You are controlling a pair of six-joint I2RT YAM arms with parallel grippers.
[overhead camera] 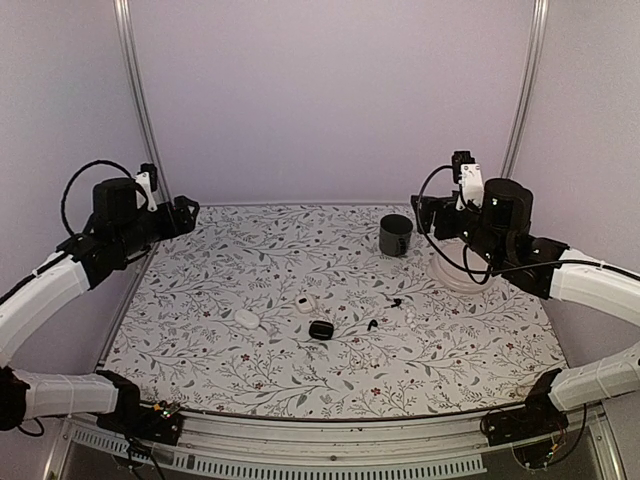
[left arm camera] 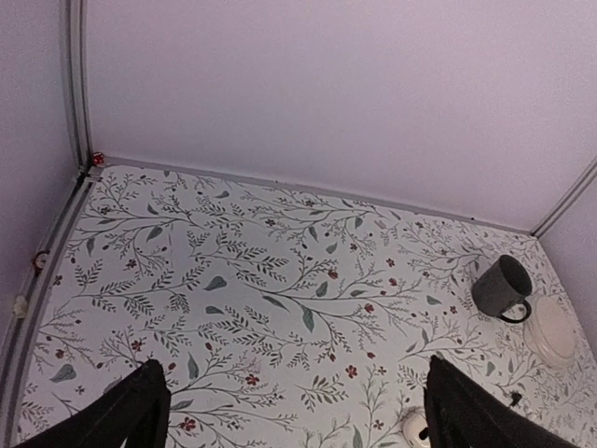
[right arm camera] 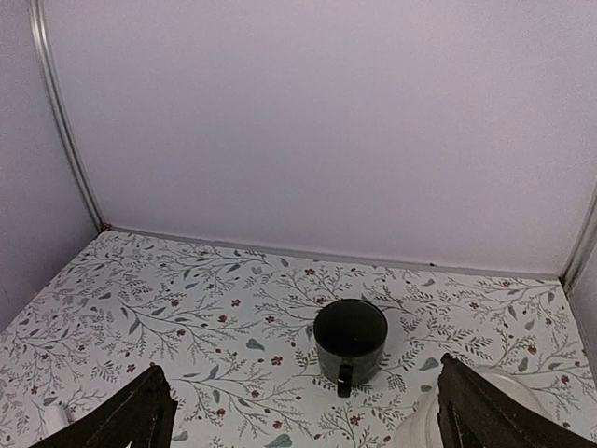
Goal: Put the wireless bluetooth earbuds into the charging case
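Observation:
Small objects lie mid-table in the top view: a black case (overhead camera: pixel 321 330), a small white case (overhead camera: pixel 305 303), an oval white case (overhead camera: pixel 247 319), two black earbuds (overhead camera: pixel 372 325), and small pale pieces (overhead camera: pixel 410 316), possibly white earbuds. My left gripper (overhead camera: pixel 184 216) hangs open above the table's left back, empty between its fingers. My right gripper (overhead camera: pixel 432 214) is raised over the right back, near the mug and also open and empty. In both wrist views the fingers stand wide apart.
A dark grey mug (overhead camera: pixel 395 236) stands at the back right, with a round pale lid-like object (right arm camera: pixel 485 392) beside it, partly hidden by the right arm in the top view. The left and back middle of the table are clear.

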